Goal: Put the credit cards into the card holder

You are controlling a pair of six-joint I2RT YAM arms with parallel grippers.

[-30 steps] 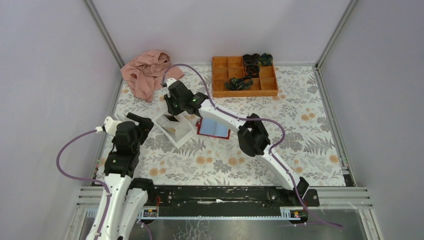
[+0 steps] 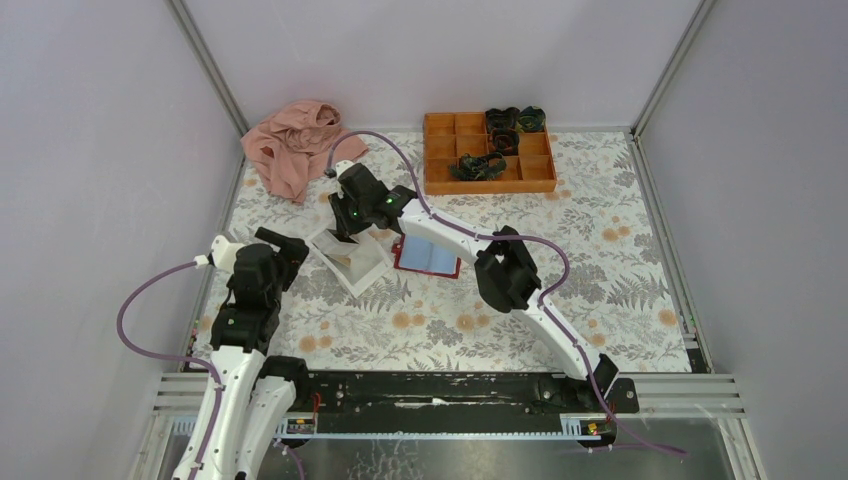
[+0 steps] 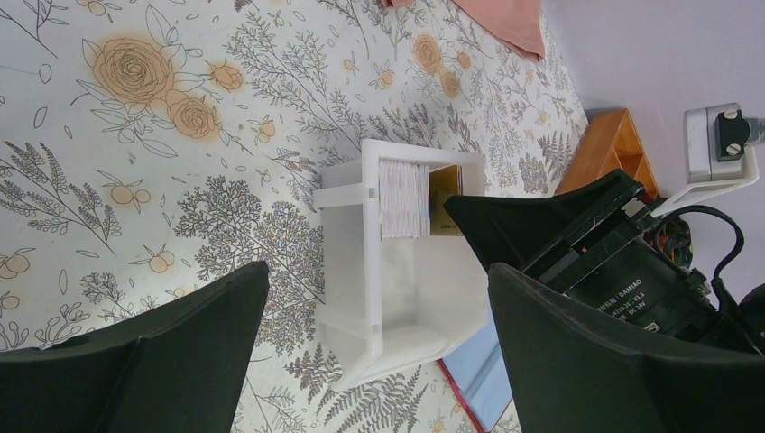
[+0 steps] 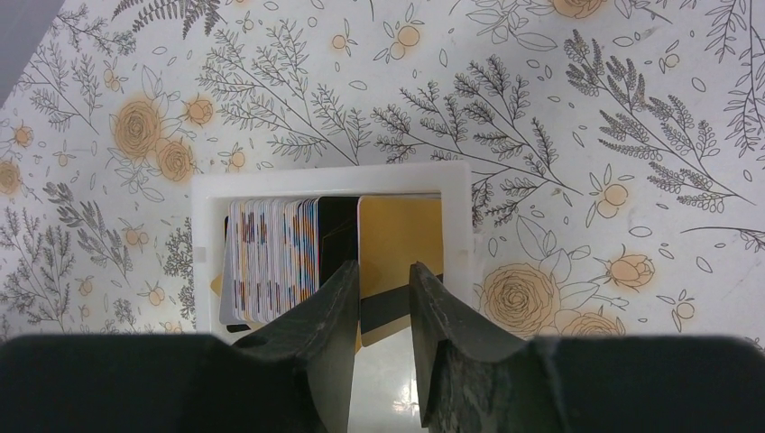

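Observation:
A white open box (image 4: 458, 234) holds a row of cards (image 4: 271, 257) packed on edge. At the row's end stands a gold card (image 4: 401, 239) with a dark band, beside a black one (image 4: 338, 234). Over this end hangs my right gripper, its fingertips apart on either side of the gold card's near left edge; whether they touch it I cannot tell. In the left wrist view, the box appears beyond my left gripper, which is wide open and empty. A flat blue holder with a red border (image 2: 428, 256) lies right of the box.
An orange compartment tray (image 2: 440, 187) with dark coiled straps stands at the back. A crumpled pink cloth (image 2: 295, 145) lies at the back left. The table's far right is free.
My right gripper has shifted very slightly to the right and toward the front over the box. The left arm has also moved a touch to the right. Box and holder have stayed put.

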